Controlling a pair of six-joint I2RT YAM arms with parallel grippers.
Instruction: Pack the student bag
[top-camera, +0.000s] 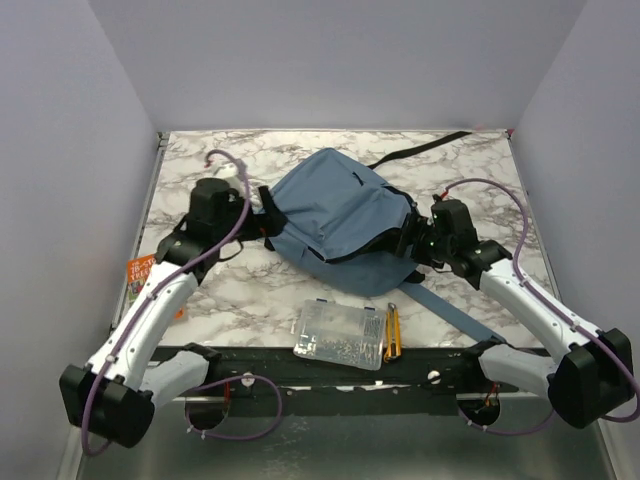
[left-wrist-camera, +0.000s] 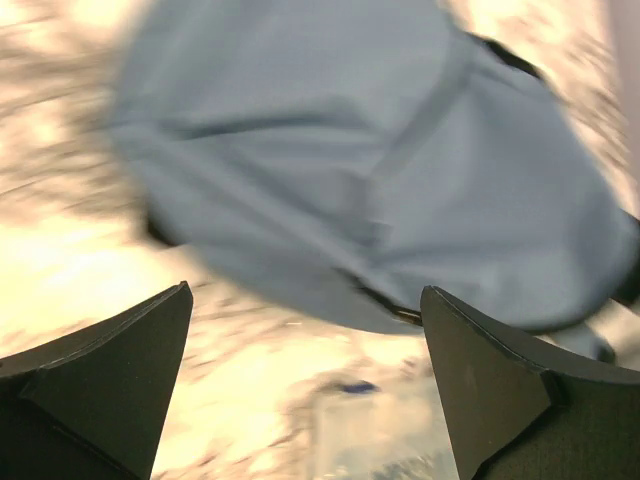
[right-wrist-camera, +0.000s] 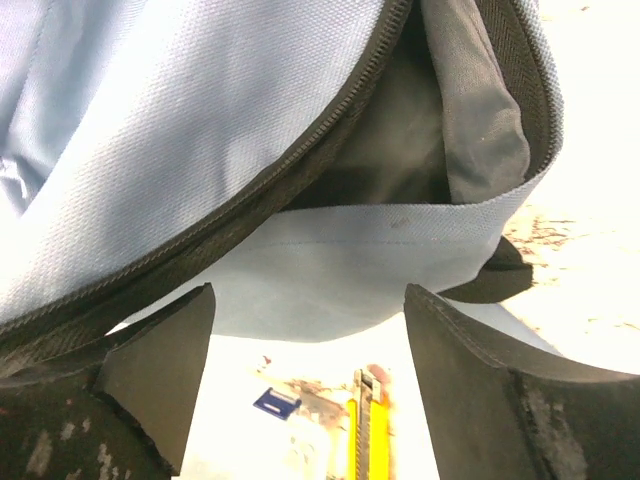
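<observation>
The blue-grey bag (top-camera: 335, 205) lies flat in the middle of the table. In the right wrist view its zipped mouth (right-wrist-camera: 390, 150) gapes, showing the dark inside. My left gripper (top-camera: 272, 212) is over the bag's left edge, its fingers (left-wrist-camera: 110, 385) spread wide with nothing between. By the bag's right end is my right gripper (top-camera: 415, 238); its fingers (right-wrist-camera: 150, 370) stand apart, with no cloth gripped between them. In front of the bag sit a clear case (top-camera: 340, 333) of small parts and a yellow-handled tool (top-camera: 392, 335). An orange book (top-camera: 140, 272) is at the left edge, partly behind my left arm.
A blue strap (top-camera: 455, 313) runs from the bag toward the front right. A black strap (top-camera: 425, 148) stretches to the back right. Bare marble table (top-camera: 235, 310) shows at front left, and the back corners are clear.
</observation>
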